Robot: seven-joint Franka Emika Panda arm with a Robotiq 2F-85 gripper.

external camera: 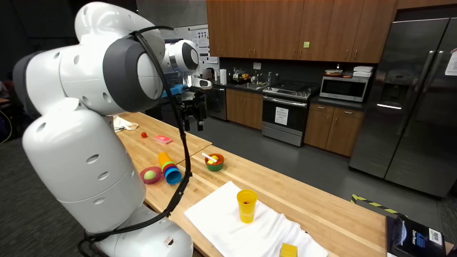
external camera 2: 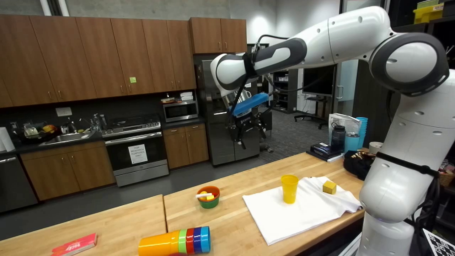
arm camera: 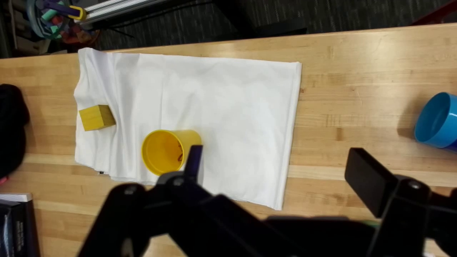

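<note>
My gripper is open above the table, its two dark fingers set wide apart with nothing between them. In exterior view 2 the gripper (external camera 2: 241, 134) hangs well clear of the tabletop. A yellow cup (external camera 2: 289, 190) stands upright on a white cloth (external camera 2: 273, 213). Something small and dark lies inside the cup, too small to make out. The yellow block (external camera 2: 329, 187) rests on the rumpled end of the cloth. Towards the table's middle, an orange and green bowl (external camera: 214, 162) holds yellow pieces and a white stick-like item.
Stacked colourful cups (external camera 2: 183, 241) lie on their side near a pink bowl (external camera: 147, 180) with a light green ball (external camera: 150, 175). A pink box (external camera: 163, 139) and a red ball (external camera: 144, 134) sit farther along. A black box (external camera: 417, 237) occupies the other end.
</note>
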